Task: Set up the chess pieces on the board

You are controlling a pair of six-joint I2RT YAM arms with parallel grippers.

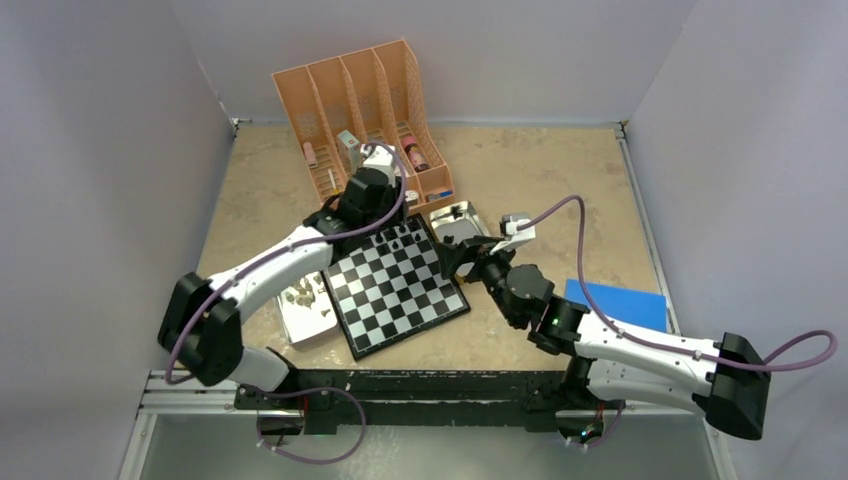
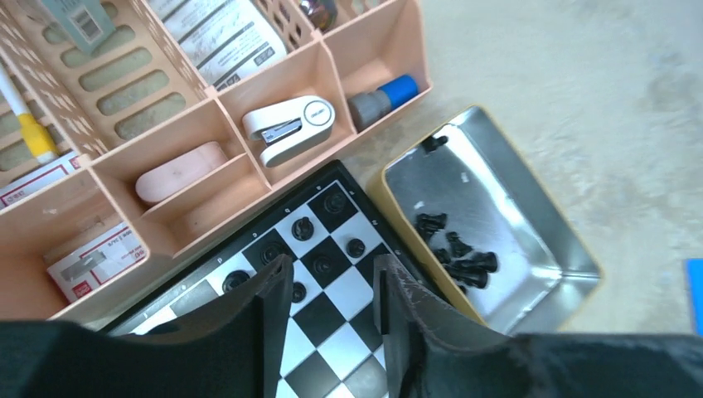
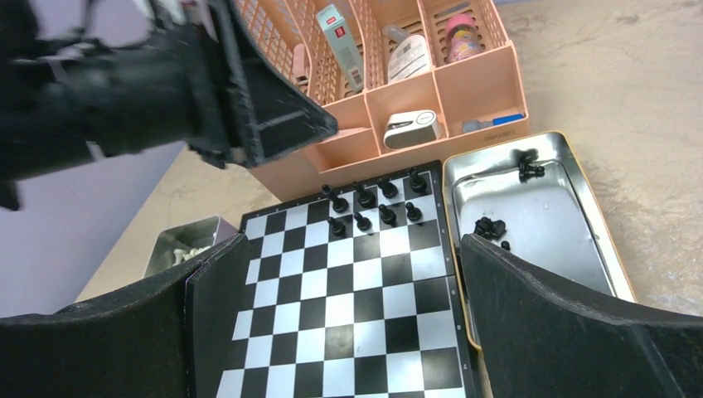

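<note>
The chessboard [image 1: 390, 300] has several black pieces standing in two short rows at its back corner, such as a pawn [image 3: 413, 211]. More black pieces lie loose in the metal tray [image 3: 580, 207] beside it. My left gripper is high over that back corner, fingers apart, with nothing visible between them. In the top view my right gripper [image 1: 455, 255] hangs near the board's right edge; in the right wrist view its fingers [image 3: 547, 332] are wide apart and empty. White pieces lie in a container [image 3: 182, 240] left of the board.
The peach organiser [image 1: 300, 90] with stapler and other items stands behind the board. A blue mat [image 1: 620, 300] lies at the front right. The back right of the table is clear.
</note>
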